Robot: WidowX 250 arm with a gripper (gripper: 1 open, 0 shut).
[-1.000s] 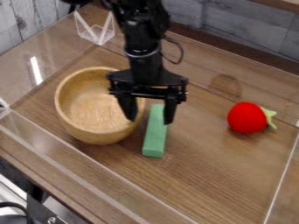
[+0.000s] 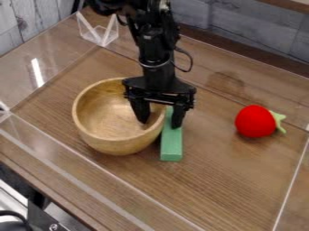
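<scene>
A black gripper point(image 2: 157, 101) hangs over the right rim of a tan bowl point(image 2: 111, 135), its two fingers pointing down, one on the bowl's side and one by a green bar point(image 2: 172, 144). The bar lies on the wooden table, touching or very close to the bowl's right side. Whether anything is between the fingers is hard to tell.
A red tomato-like object point(image 2: 255, 121) with a green top sits to the right on the table point(image 2: 241, 180). A clear plastic stand is at the back left. The front right of the table is clear.
The gripper has moved slightly to the right from its position a second ago. The bowl has shifted slightly right, closer against the green bar.
</scene>
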